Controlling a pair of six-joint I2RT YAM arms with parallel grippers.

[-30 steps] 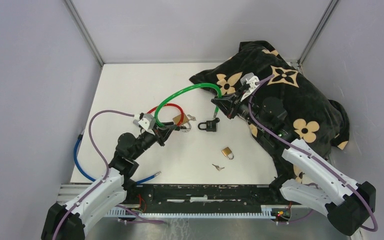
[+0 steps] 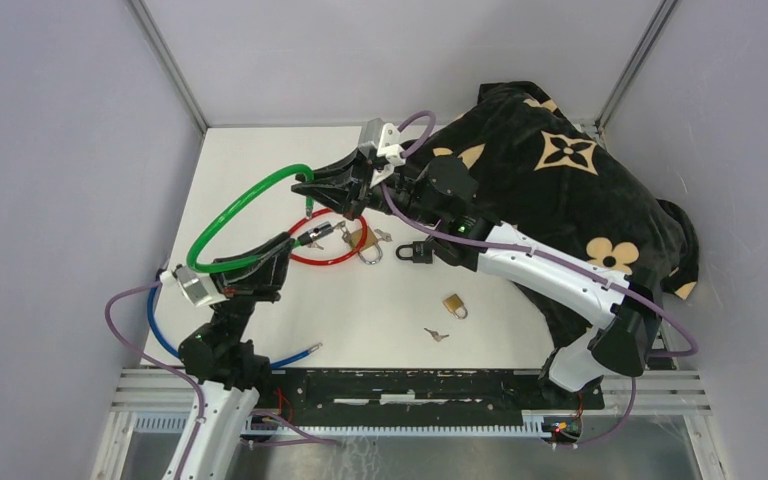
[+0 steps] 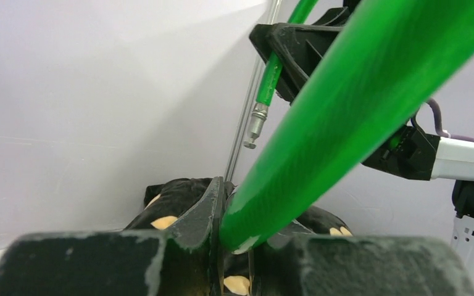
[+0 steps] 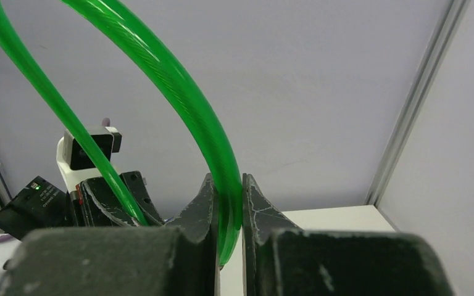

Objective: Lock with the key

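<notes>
A green cable lock (image 2: 245, 205) arches through the air between my two grippers, its ends apart. My left gripper (image 2: 282, 248) is shut on it close to the end with the dark and silver lock barrel (image 2: 315, 233). Near the other end, my right gripper (image 2: 303, 183) is shut on the cable. In the left wrist view the metal plug (image 3: 256, 125) hangs down free below the right fingers. The right wrist view has the green cable (image 4: 219, 160) clamped upright between the fingertips. I cannot make out a key in the green lock.
On the white table (image 2: 380, 330) lie a red cable lock (image 2: 325, 262), a large brass padlock (image 2: 362, 240), a black padlock (image 2: 416, 252), a small brass padlock (image 2: 454, 304), loose keys (image 2: 437, 334) and a blue cable (image 2: 295, 357). A dark blanket (image 2: 600, 200) covers the right.
Both grippers have moved left with the green cable held, and both arms appear raised closer to the top camera. The left one has turned, and the lock's two ends are closer together.
</notes>
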